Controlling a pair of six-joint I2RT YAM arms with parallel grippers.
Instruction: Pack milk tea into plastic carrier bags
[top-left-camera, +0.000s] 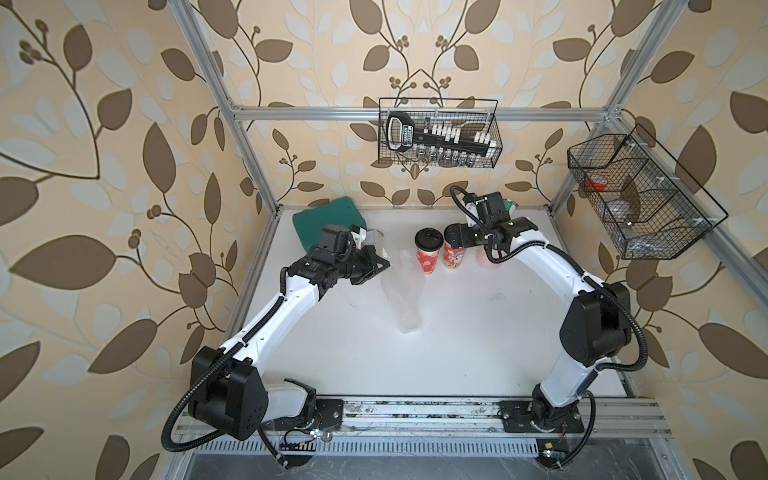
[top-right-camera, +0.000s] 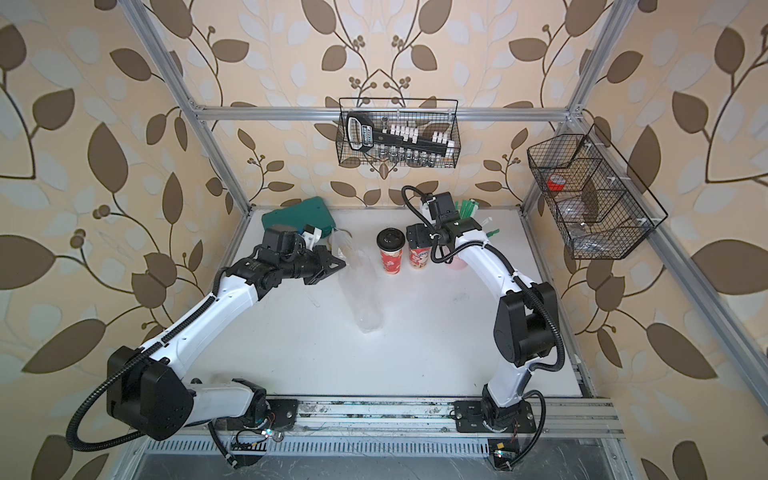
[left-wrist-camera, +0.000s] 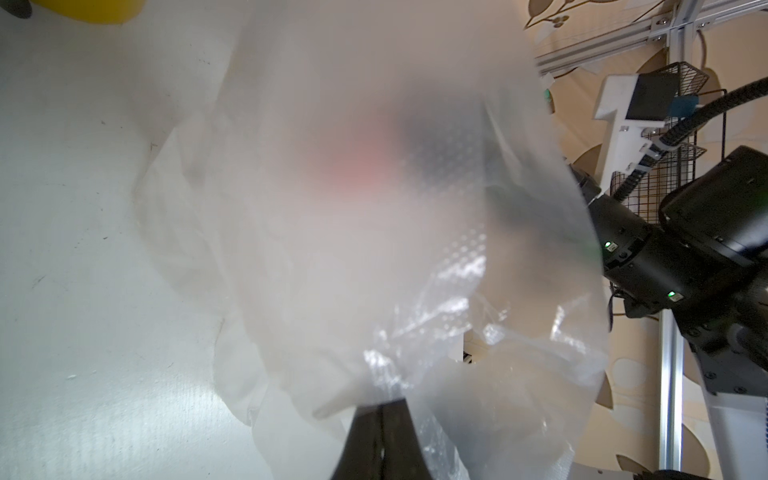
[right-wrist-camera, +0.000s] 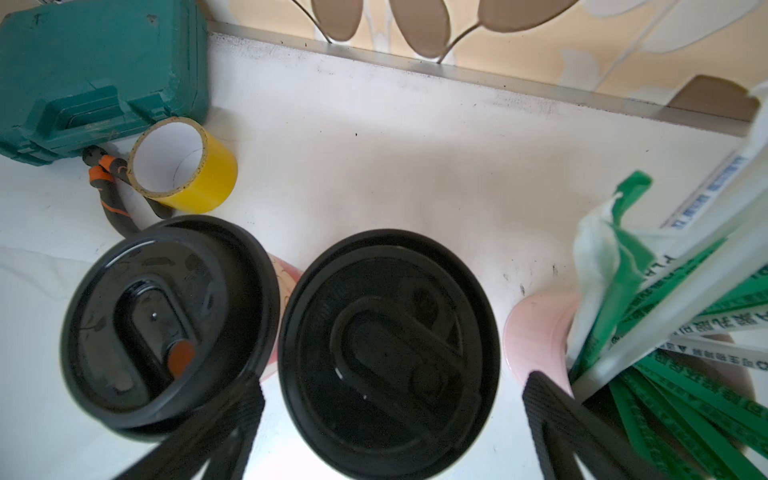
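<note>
A translucent plastic bag (left-wrist-camera: 320, 264) hangs from my left gripper, which is shut on its film. In the top left view the bag (top-left-camera: 404, 300) reaches down across the middle of the table, left of two red milk tea cups with black lids. My right gripper is open, its fingers (right-wrist-camera: 232, 424) on either side of the right cup's lid (right-wrist-camera: 384, 344). Whether they touch that cup is unclear. The left cup (top-left-camera: 428, 260) stands close against it; its lid (right-wrist-camera: 168, 312) lies beside my right gripper's left finger.
A pink holder (right-wrist-camera: 540, 332) full of green and white wrapped straws (right-wrist-camera: 688, 328) stands right of the cups. Behind to the left are yellow tape (right-wrist-camera: 212, 172), pliers (right-wrist-camera: 112, 200) and a green case (right-wrist-camera: 112, 72). The table front is clear.
</note>
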